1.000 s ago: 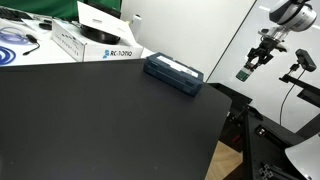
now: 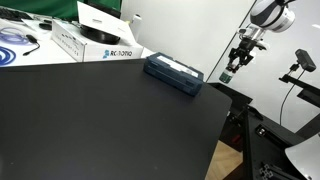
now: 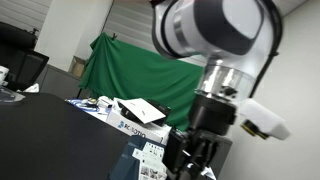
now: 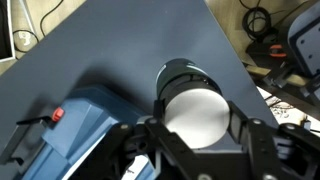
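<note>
A small cylinder with a round white top (image 4: 196,118) and a dark green side is between the fingers of my gripper in the wrist view. The gripper is shut on it. In exterior view 1 the greenish cylinder (image 2: 227,75) hangs below the gripper (image 2: 232,67), in the air to the right of the dark table. Exterior view 2 shows the wrist large and close, with the dark gripper (image 3: 190,152) low in the picture; the cylinder cannot be made out there.
A dark blue case (image 2: 173,74) lies on the black table (image 2: 100,125) near its right edge. Behind it stand a white Robotiq box (image 2: 95,44) and loose blue cables (image 2: 12,36). Most of the tabletop is clear. Black equipment (image 2: 262,135) stands at the right.
In exterior view 1 the arm and the cylinder moved left toward the table. The case and boxes have stayed put.
</note>
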